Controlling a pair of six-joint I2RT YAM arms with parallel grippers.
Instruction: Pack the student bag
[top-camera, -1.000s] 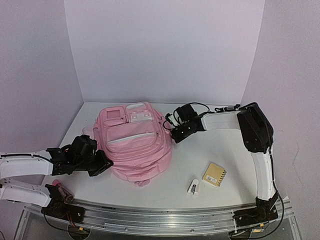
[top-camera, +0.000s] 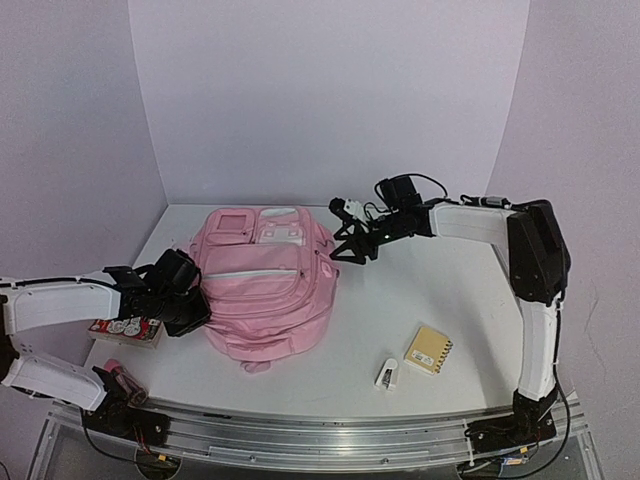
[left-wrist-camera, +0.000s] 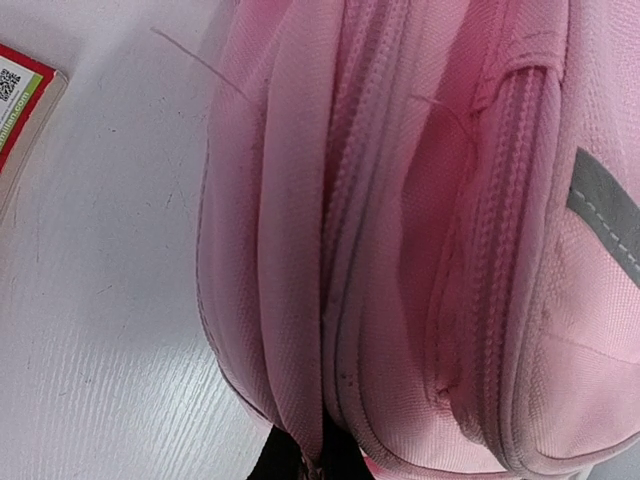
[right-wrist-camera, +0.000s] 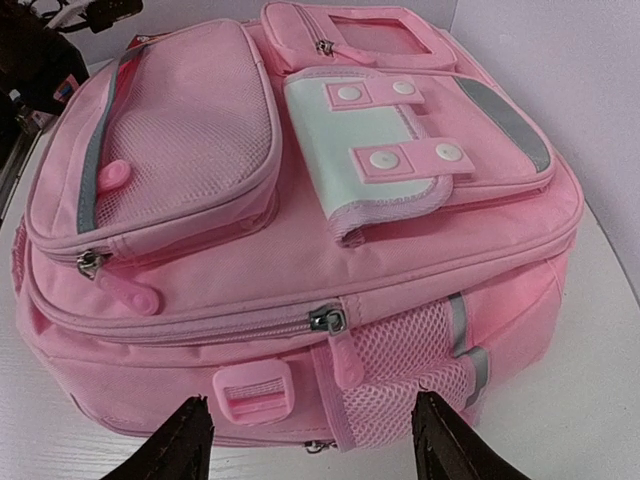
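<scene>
The pink backpack (top-camera: 262, 285) lies on the table, zipped pockets facing up. At its lower left edge my left gripper (top-camera: 204, 308) is shut on a fold of the pink fabric; in the left wrist view the fold (left-wrist-camera: 290, 330) runs down between the dark fingertips. My right gripper (top-camera: 341, 244) stands open by the bag's upper right side. In the right wrist view its two fingers (right-wrist-camera: 186, 440) are spread before the bag's side, where a zipper pull (right-wrist-camera: 345, 355), a pink buckle (right-wrist-camera: 254, 392) and a mesh pocket (right-wrist-camera: 405, 375) show. Nothing is held between them.
A spiral notebook (top-camera: 428, 349) and a small white stapler-like item (top-camera: 387, 374) lie at the front right. A red-edged book (top-camera: 127, 331) sits under the left arm. Something pink (top-camera: 122, 375) lies at the front left. Right of the bag the table is clear except for the notebook and the stapler-like item.
My right gripper moved up and a little toward the front of the table, and is now at the bag's upper right side with fingers spread. The left gripper and the bag's lower edge shifted slightly left and up.
</scene>
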